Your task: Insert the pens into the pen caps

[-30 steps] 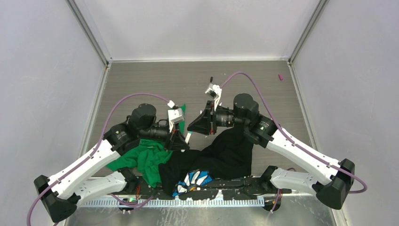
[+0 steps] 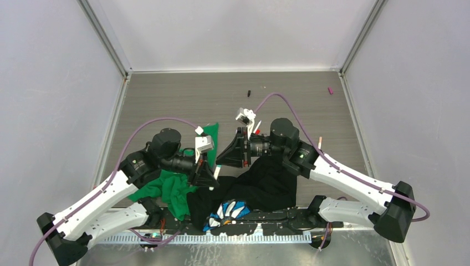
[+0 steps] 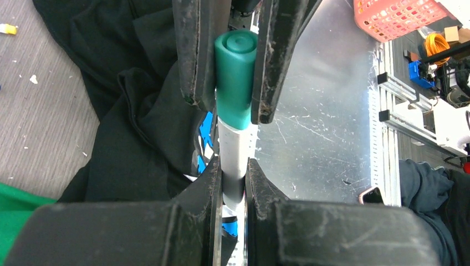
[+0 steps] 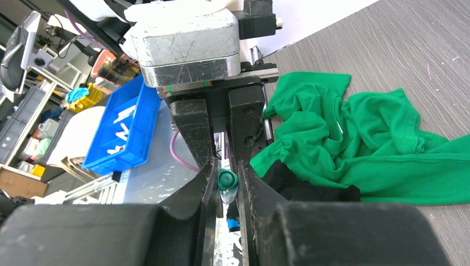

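A white pen with a teal cap on its end stands between my two grippers. In the left wrist view, my left gripper is shut on the pen's white barrel. Above it, the right fingers close on the teal cap from both sides. The right wrist view shows my right gripper shut, with the round teal cap end between its fingertips. From above, the pen runs between the left gripper and the right gripper. Cap and barrel meet without a visible gap.
A green cloth and a black cloth lie beneath the arms. At the back of the table are a small black piece and a pink cap; an orange-tipped pen lies at right. The back table area is mostly clear.
Both grippers have shifted slightly toward the front and left with the pen between them. Both still hold the pen and cap.
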